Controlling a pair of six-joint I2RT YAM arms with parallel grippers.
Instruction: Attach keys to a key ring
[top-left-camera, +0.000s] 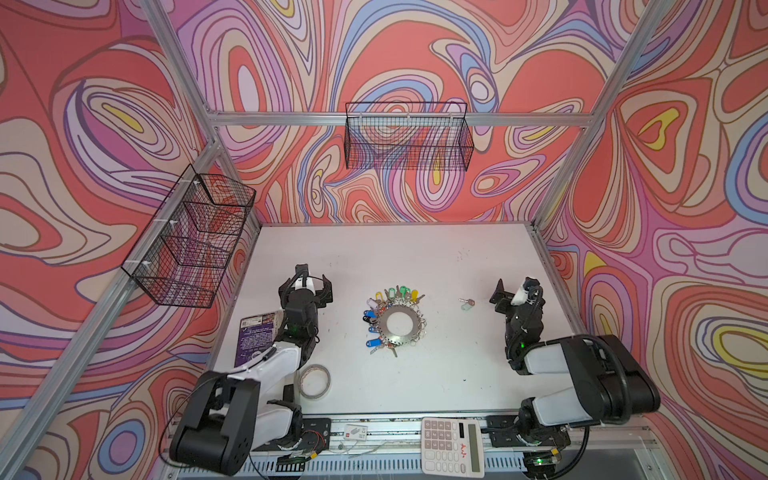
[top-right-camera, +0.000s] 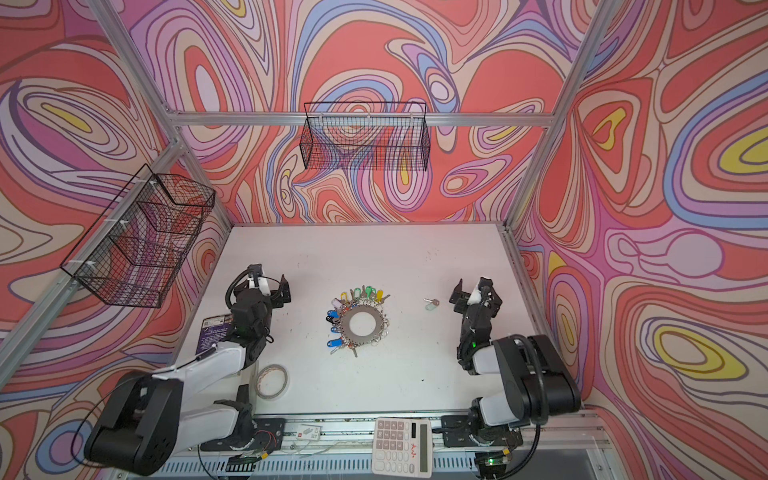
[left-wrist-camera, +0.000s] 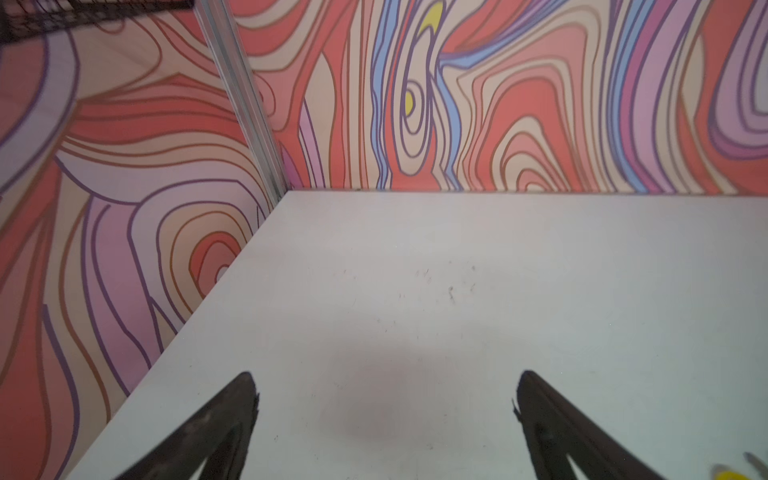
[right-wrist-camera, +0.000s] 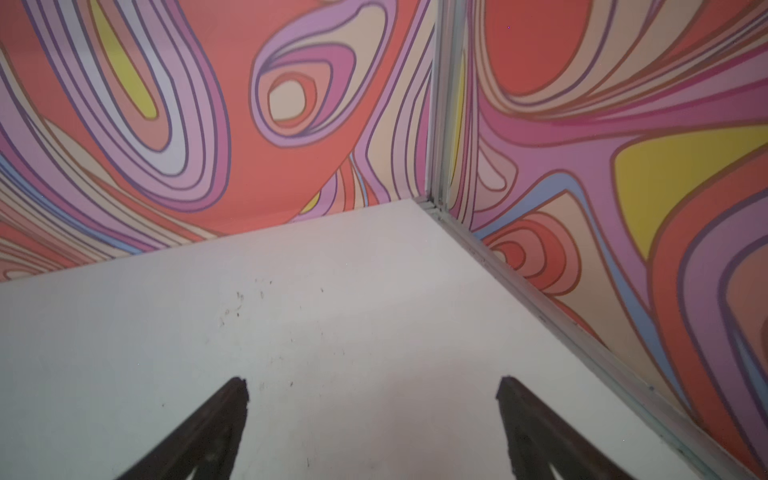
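A grey key ring (top-left-camera: 383, 322) lies flat mid-table, with keys and coloured tags fanned around its left and far sides and small metal loops on its right. To the right of it, apart, a loose key with a pale green tag (top-left-camera: 467, 305) rests on the table. My left gripper is open and empty, left of the ring, with a bit of yellow tag (left-wrist-camera: 729, 473) at the corner of its view. My right gripper also stands open and empty, to the right of the loose key. Both are above bare table.
A roll of tape (top-left-camera: 314, 381) and a dark purple printed card (top-left-camera: 257, 336) lie near the left arm. A calculator (top-left-camera: 453, 446) sits at the front edge. Wire baskets (top-left-camera: 409, 144) hang on the back and left. The far table is clear.
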